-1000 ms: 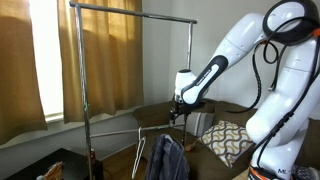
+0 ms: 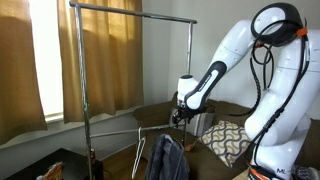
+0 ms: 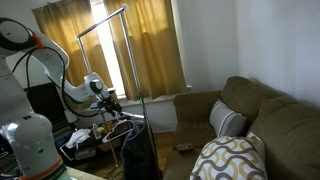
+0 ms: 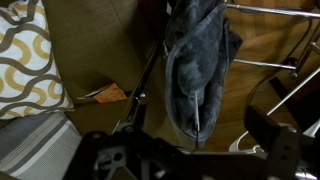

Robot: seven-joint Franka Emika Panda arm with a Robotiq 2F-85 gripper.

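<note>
A dark grey garment [image 2: 167, 160] hangs low at the metal clothes rack [image 2: 83, 85]. In exterior view 2 the same garment [image 3: 141, 156] appears as a dark shape beside the rack post. From the wrist view, the garment [image 4: 188, 62] stretches down the middle, with a pale, thin hanger part [image 4: 196, 110] showing against it. My gripper is open, its dark fingers spread to either side of the garment's lower end in that view. No contact can be made out. Exterior view 1 places my gripper [image 2: 178, 121] above the garment.
White hangers [image 3: 122, 130] stick out beside the garment. A brown sofa [image 3: 205, 110] with a patterned pillow [image 3: 228, 158] and a striped cushion [image 3: 227, 118] fills the right side. Curtains [image 2: 103, 60] cover the wall behind the rack.
The arm has shifted slightly, with its gripper a little lower and nearer the garment in exterior view 1. The garment and rack look unmoved.
</note>
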